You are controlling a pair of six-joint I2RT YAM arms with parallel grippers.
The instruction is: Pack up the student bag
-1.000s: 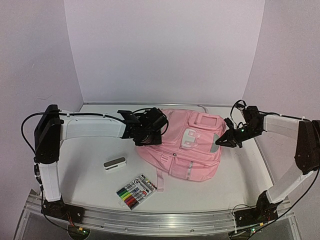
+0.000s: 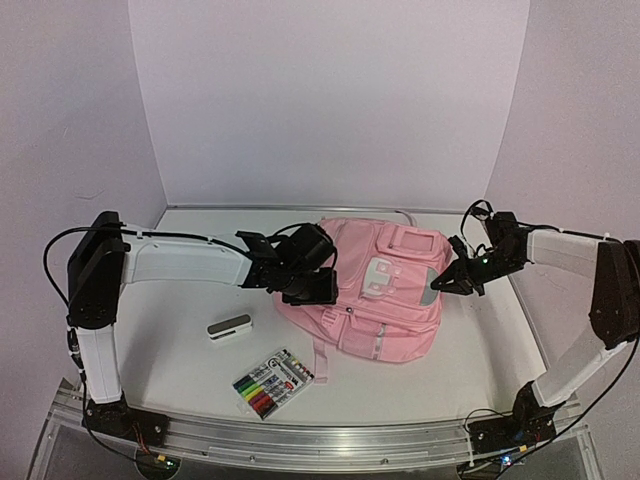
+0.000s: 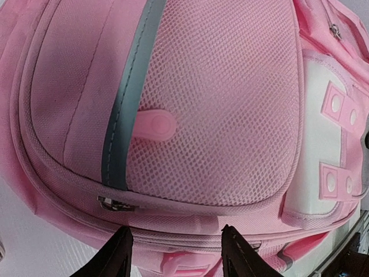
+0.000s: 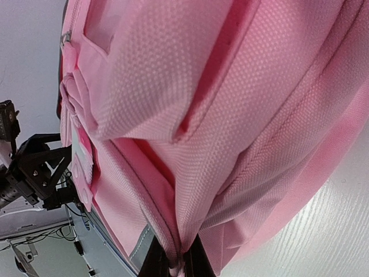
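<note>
The pink student bag (image 2: 405,310) lies on its side across the middle right of the table, with white and grey patches on its face. In the left wrist view its mesh panel (image 3: 230,115) and a zipper pull (image 3: 115,204) show close up. My left gripper hangs over the bag's left part, fingers apart and nothing between them. At the bag's right edge, my right gripper is shut on a gathered fold of the pink fabric (image 4: 187,190). A flat pack of coloured markers (image 2: 273,383) and a grey-and-white pencil-case-like box (image 2: 230,327) lie on the table.
A bag strap (image 2: 320,360) trails toward the marker pack. Bare table (image 2: 165,350) stretches to the left, and a metal rail (image 2: 320,432) runs along the front edge. Walls close off the back and sides.
My left gripper has shifted a little to the right and slightly toward the front over the bag. The right arm, the bag, the markers and the box look unmoved.
</note>
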